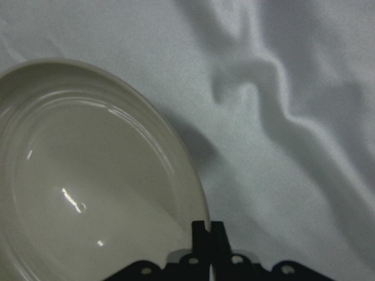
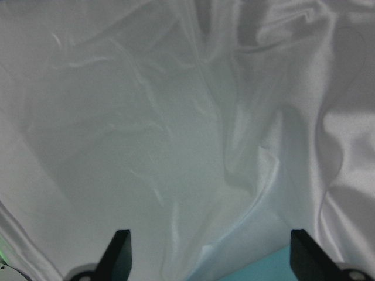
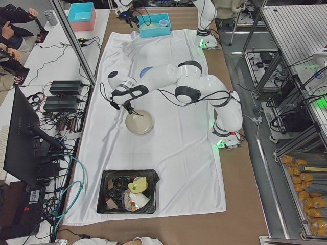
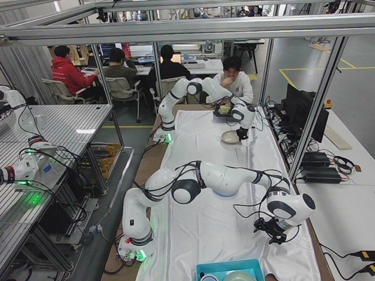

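Observation:
A beige plate (image 3: 139, 122) is held by its rim in my left gripper over the white cloth (image 3: 168, 163) in the middle. My left gripper is at the plate's rim, its fingertips together; the left wrist view shows the rim running into them, though how much is between them is unclear. A blue plate (image 4: 225, 192) is mostly hidden behind the arms. My right gripper is open over empty cloth at the far end, near the teal bin (image 4: 231, 264).
A black bin (image 3: 127, 204) of assorted items stands at the near end. The teal bin holds dishes. Cloth between the beige plate and black bin is clear.

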